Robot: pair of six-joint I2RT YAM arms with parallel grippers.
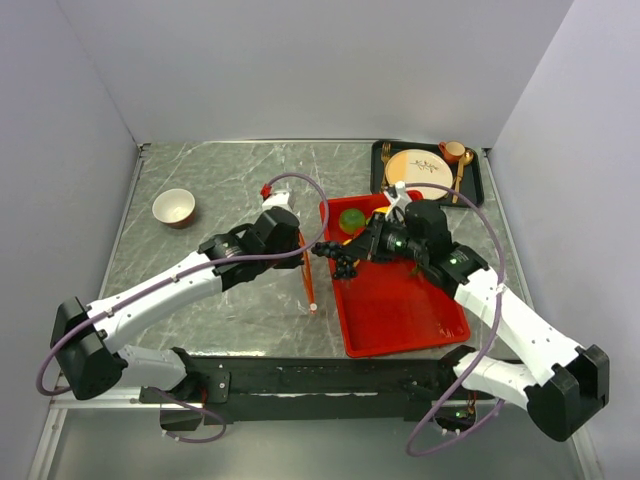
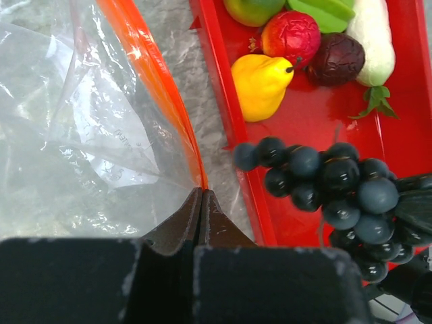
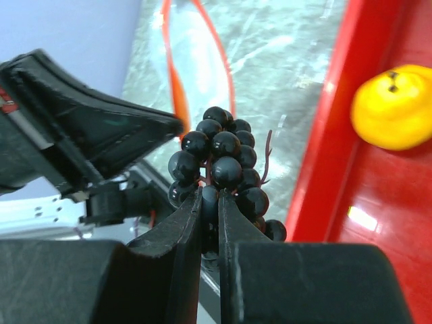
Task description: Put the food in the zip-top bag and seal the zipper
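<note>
A clear bag (image 2: 88, 142) with an orange zip edge (image 2: 156, 64) spreads over the grey table left of the red tray. My left gripper is shut at the lower end of that orange edge, with the thin strip meeting its fingertips. Dark grapes (image 3: 226, 155) hang from my right gripper, which is shut on them. In the top view the grapes (image 1: 338, 258) are over the tray's left rim, close to the right of my left gripper (image 1: 302, 258). In the right wrist view the bag's orange edges stand apart beyond the grapes.
The red tray (image 1: 400, 315) holds a yellow pear (image 2: 262, 88), a red fruit (image 2: 291, 37), a dark round fruit (image 2: 336, 59) and other pieces. A white bowl (image 1: 174, 207) stands at far left; a black tray (image 1: 480, 190) with a plate (image 1: 419, 174) lies at back right.
</note>
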